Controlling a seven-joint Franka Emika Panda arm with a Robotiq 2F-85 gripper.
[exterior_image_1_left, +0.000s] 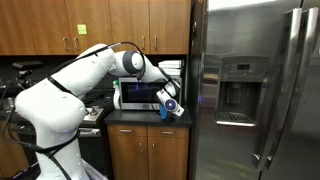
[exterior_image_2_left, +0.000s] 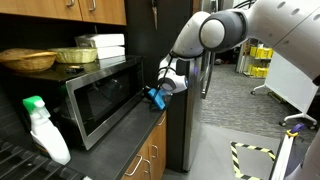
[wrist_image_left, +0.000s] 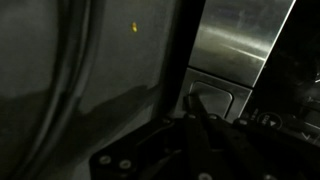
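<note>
My gripper is at the lower middle of the wrist view, dark and shut, with nothing showing between its fingers. It overlaps the lower edge of a rounded square button (wrist_image_left: 217, 97) on a steel panel; whether they touch is not clear. In exterior view 2, the gripper (exterior_image_2_left: 155, 98), with a blue part beside it, is by the far front corner of the microwave (exterior_image_2_left: 112, 105). In exterior view 1, the arm reaches over the counter to the right part of the microwave (exterior_image_1_left: 137, 92), and the fingertips are hard to make out.
Baskets (exterior_image_2_left: 28, 61) sit on top of the microwave. A white bottle with a green cap (exterior_image_2_left: 47, 130) stands on the near counter. To the right rises the steel fridge (exterior_image_1_left: 240, 60). The dark countertop (exterior_image_2_left: 125, 155) in front of the microwave is mostly clear.
</note>
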